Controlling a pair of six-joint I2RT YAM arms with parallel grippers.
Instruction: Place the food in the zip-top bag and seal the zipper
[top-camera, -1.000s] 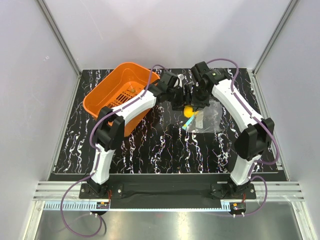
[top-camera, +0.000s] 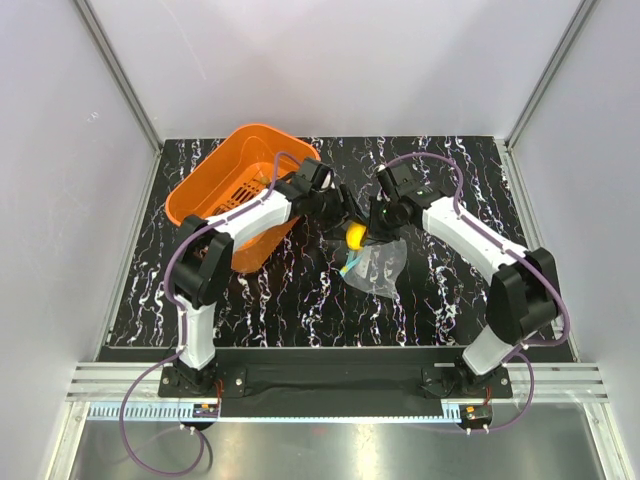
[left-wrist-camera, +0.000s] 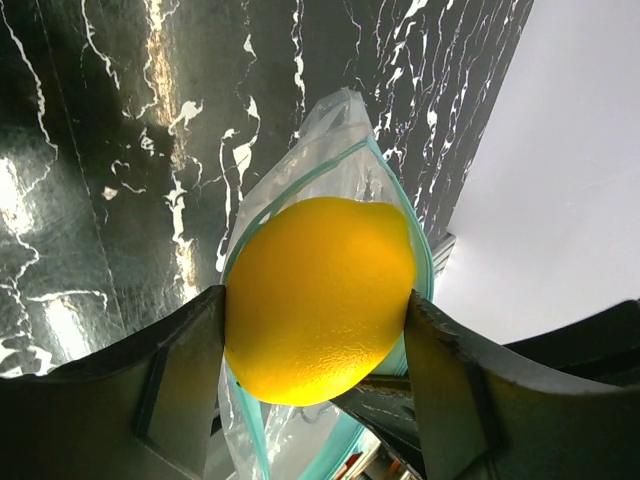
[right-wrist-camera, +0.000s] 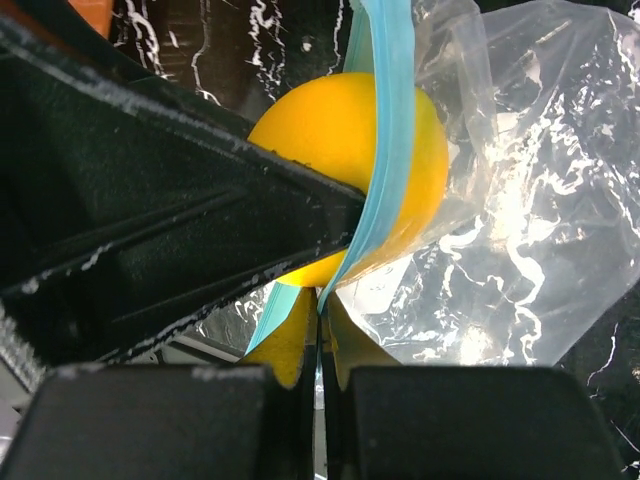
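A yellow food item (top-camera: 356, 236), shaped like a pepper or mango, sits in the mouth of the clear zip top bag (top-camera: 382, 270), whose blue zipper strip (right-wrist-camera: 391, 140) crosses it. My left gripper has its fingers part open around the food, one on each side; whether it grips is unclear. My right gripper is shut on the bag's edge at the zipper, just beside the food, and reaches in close to the left gripper.
An orange basket (top-camera: 181, 192) stands at the left. The marbled table (top-camera: 460, 300) is clear at the front and right.
Both grippers, with the bag and food between them, have moved down and left in the top view over the last second.
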